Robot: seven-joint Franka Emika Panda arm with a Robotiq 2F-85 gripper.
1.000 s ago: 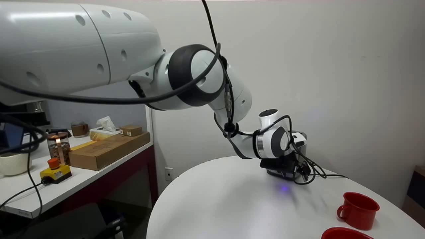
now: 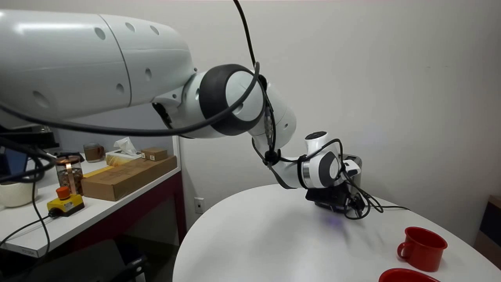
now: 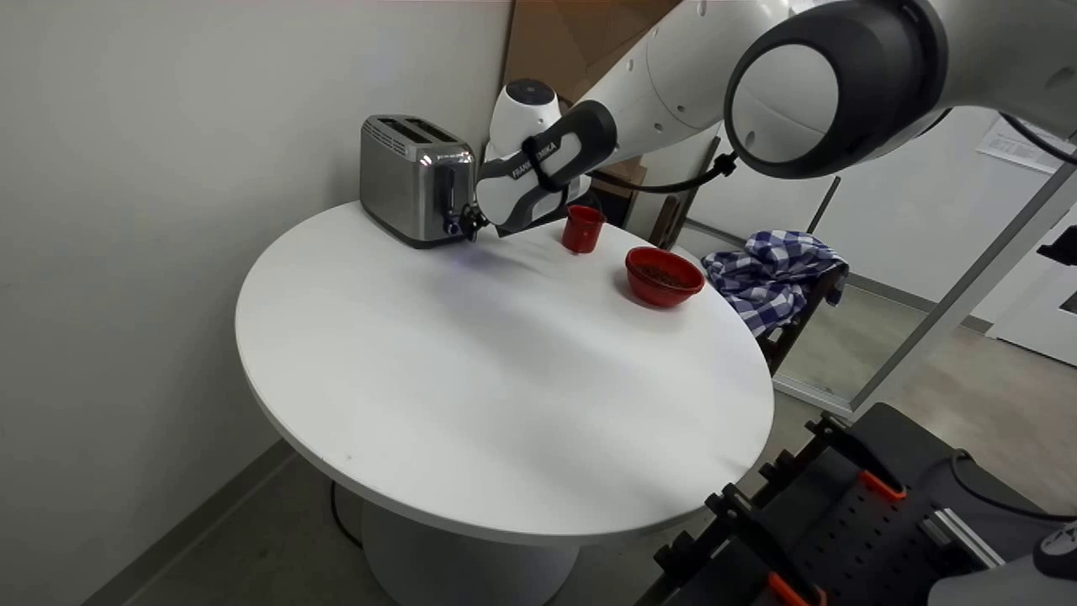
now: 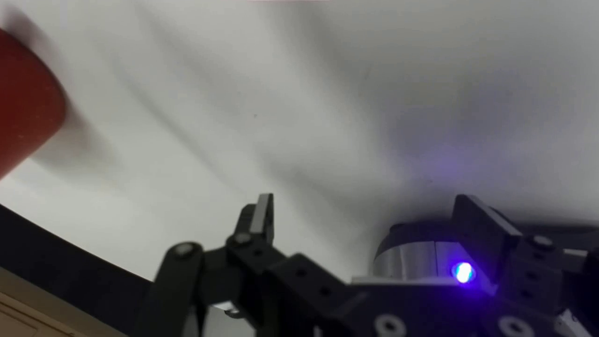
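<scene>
A silver toaster (image 3: 414, 187) stands by the wall at the far side of the round white table (image 3: 434, 353). My gripper is open, its two fingers wide apart and nothing held between them. The toaster's lower front, with a bright blue light, shows behind the right finger (image 4: 480, 233) in the wrist view. In exterior view 2 the gripper is low at the toaster's lever side, mostly hidden by the arm. Whether a finger touches the toaster I cannot tell. Exterior view 1 shows the arm in front of the toaster, covering most of it.
A red mug (image 3: 582, 231) stands right of the gripper; a red bowl (image 3: 663, 278) with dark contents sits nearer the table's right edge. Black cables (image 2: 368, 199) hang round the wrist. The table's middle and front are bare.
The arm has come down slightly, its elbow and wrist a little lower. On the table, the blue glow beneath the gripper is fainter. The mug and bowl stand as before.
</scene>
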